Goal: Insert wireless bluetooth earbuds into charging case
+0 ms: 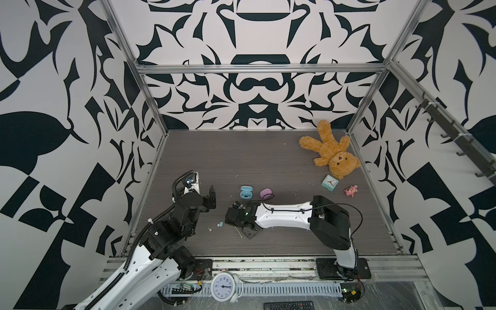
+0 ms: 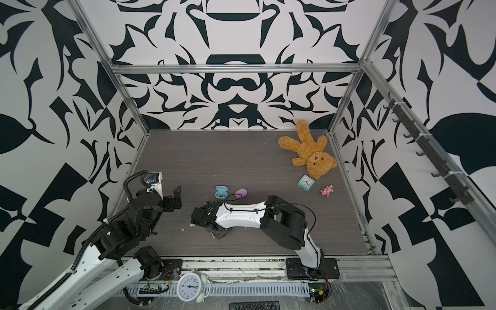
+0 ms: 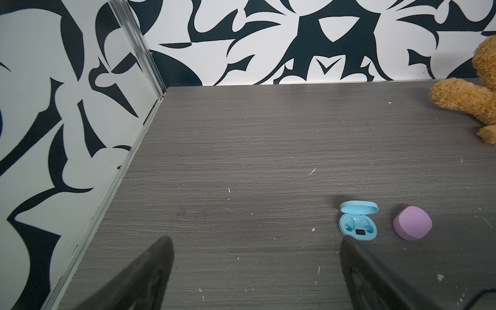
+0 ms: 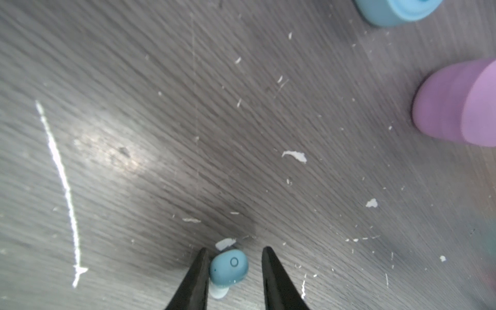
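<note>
The light blue charging case [image 3: 358, 227] lies on the table with its lid up, both earbud wells empty in the left wrist view. In the right wrist view, a blue earbud [image 4: 228, 267] with a pale lower part lies between the fingers of my right gripper. It sits close to the left finger, and a gap shows to the right finger, so the fingers are not closed on it. Whether the left finger touches it I cannot tell. A small blue earbud shows left of that gripper in the top left view. My left gripper is wide open and empty.
A purple rounded object [image 3: 412, 223] stands right of the case. A teddy bear [image 1: 333, 150], a teal box clock [image 1: 329, 182] and a pink toy [image 1: 350, 190] lie at the right. The table's back left is clear.
</note>
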